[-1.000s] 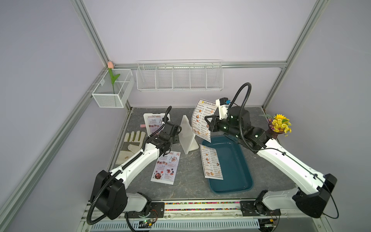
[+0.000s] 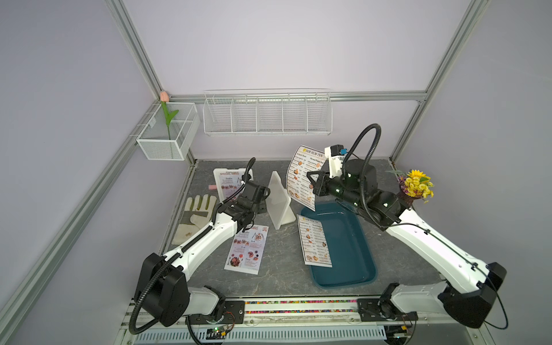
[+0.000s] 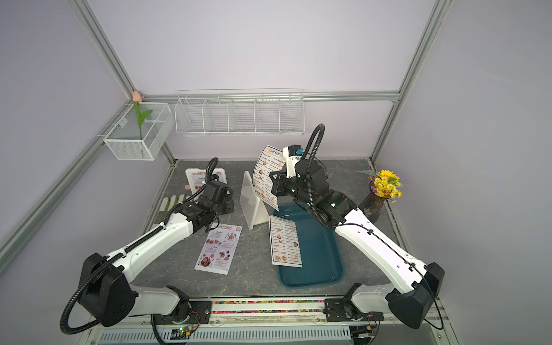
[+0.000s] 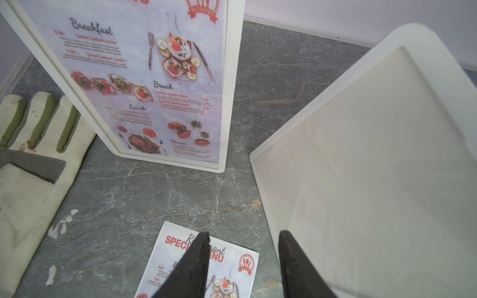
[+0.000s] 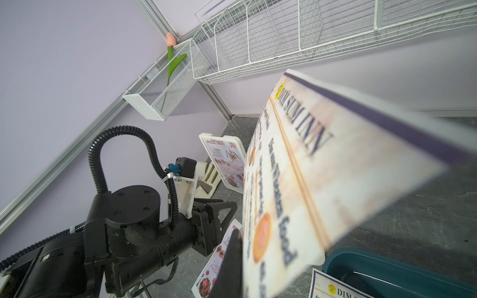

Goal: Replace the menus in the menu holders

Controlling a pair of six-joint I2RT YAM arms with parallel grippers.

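Observation:
My right gripper (image 2: 310,179) is shut on the edge of a Dim Sum Inn menu (image 2: 301,172). The sheet is raised and curved, filling much of the right wrist view. Just left of it a white menu holder (image 2: 277,202) stands; the face towards the left wrist view shows no menu. At the back left, another holder (image 4: 224,99) carries a Special Menu sheet (image 4: 139,89). My left gripper is between the holders, fingers apart with nothing held. Beneath it a loose Special Menu (image 2: 247,250) lies on the table. A second Dim Sum menu (image 2: 314,242) overlaps the tray's left edge.
The blue tray (image 2: 353,247) sits at the right, under the right arm. A glove (image 2: 194,218) lies at the left. A flower vase (image 2: 409,195) stands far right, and wire baskets (image 2: 267,115) hang on the back wall. Table between the loose menus is bare.
My right gripper has shifted slightly to the right with its menu, whose tilt differs a little. The left arm, the holders and the loose menus look unmoved.

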